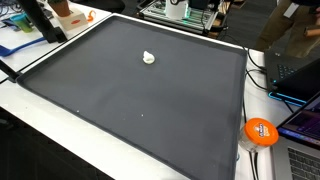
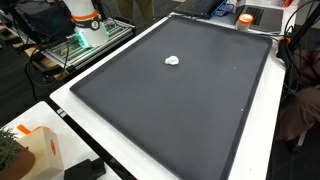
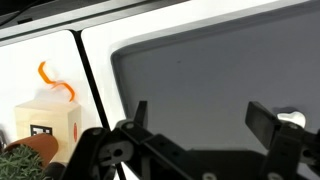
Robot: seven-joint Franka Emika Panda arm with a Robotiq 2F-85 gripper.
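Observation:
A small white lump [image 1: 149, 58] lies on the grey mat [image 1: 140, 100], toward its far side in exterior view 1. In exterior view 2 the same white lump [image 2: 172, 60] rests left of the mat's centre. My gripper shows in the wrist view with its dark fingers wide apart and only mat between them. To the right of the right finger, the white lump [image 3: 291, 118] is outside the fingers. The gripper's fingers cannot be made out in either exterior view.
A pale box [image 3: 52, 118] with an orange mark and a potted plant [image 3: 22, 162] stand beside the mat's edge. An orange-lidded jar [image 1: 260, 132] and a laptop [image 1: 298, 158] are off the mat's other side. Most of the mat is bare.

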